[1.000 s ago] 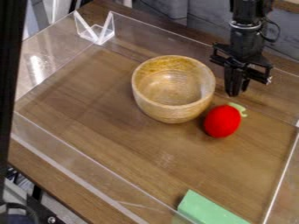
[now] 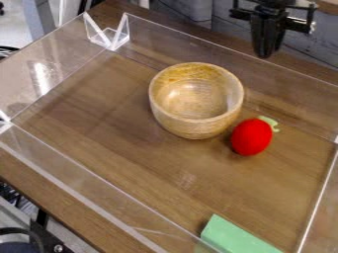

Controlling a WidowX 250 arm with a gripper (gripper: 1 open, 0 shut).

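Observation:
My gripper (image 2: pixel 267 40) hangs at the top right of the camera view, above the back of the table, its dark fingers pointing down and shut, nothing visible between them. Below and left of it a wooden bowl (image 2: pixel 196 99) stands upright and looks empty. A red tomato-like object (image 2: pixel 251 138) with a light green stem lies just right of and in front of the bowl, apart from my gripper.
A green block (image 2: pixel 235 240) lies at the front right. Clear plastic walls edge the wooden table (image 2: pixel 119 148), with a clear bracket (image 2: pixel 109 32) at the back left. The left and middle front of the table are bare.
My gripper has risen from low over the table behind the red object to the top edge of the view. The bowl, red object and green block have not moved.

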